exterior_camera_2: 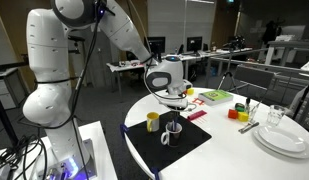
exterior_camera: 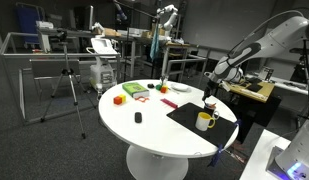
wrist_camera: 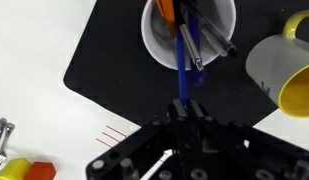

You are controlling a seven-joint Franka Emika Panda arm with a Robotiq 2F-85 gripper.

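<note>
In the wrist view, a white cup (wrist_camera: 158, 42) holds several pens and markers, with an orange one (wrist_camera: 168, 14) among them. A thin blue pen (wrist_camera: 181, 68) runs from the cup's mouth to my gripper, which is shut on it. The pen's far end still overlaps the cup opening in this view; its depth inside is unclear. In exterior view 2, my gripper (exterior_camera_2: 175, 112) hangs just above the cup (exterior_camera_2: 173, 130) on the black mat (exterior_camera_2: 193, 146). A yellow and white mug (wrist_camera: 284, 70) stands beside the cup.
Red and yellow blocks (wrist_camera: 30, 171) and a fork (wrist_camera: 1, 140) lie on the white table. A stack of plates (exterior_camera_2: 279, 139) sits at the right in exterior view 2. The left part of the table (exterior_camera: 122, 119) in exterior view 1 has free room.
</note>
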